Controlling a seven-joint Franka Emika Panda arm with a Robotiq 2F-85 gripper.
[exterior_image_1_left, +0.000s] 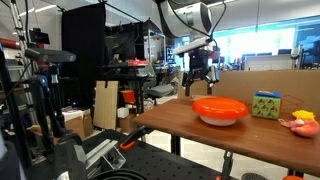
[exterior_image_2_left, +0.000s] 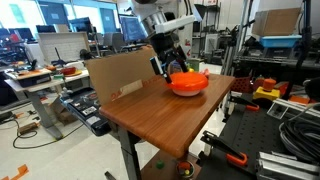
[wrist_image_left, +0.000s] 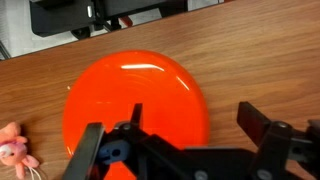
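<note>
An orange-red round lid or dish (exterior_image_1_left: 220, 106) rests on the wooden table, with a white rounded bowl (exterior_image_1_left: 222, 121) visible beneath its rim. From above, the wrist view shows its smooth orange surface (wrist_image_left: 135, 95) filling the middle. My gripper is above the orange piece, its two dark fingers spread wide and nothing between them. In the second exterior view, the gripper (exterior_image_2_left: 168, 73) hangs beside and above the orange dish (exterior_image_2_left: 188, 82).
A green, yellow and blue box (exterior_image_1_left: 266, 104) stands behind the dish. On the right lies a pinkish-orange toy (exterior_image_1_left: 302, 124), its counterpart a pink plush (wrist_image_left: 13, 150) in the wrist view. Bare table (exterior_image_2_left: 150, 112) extends toward the front.
</note>
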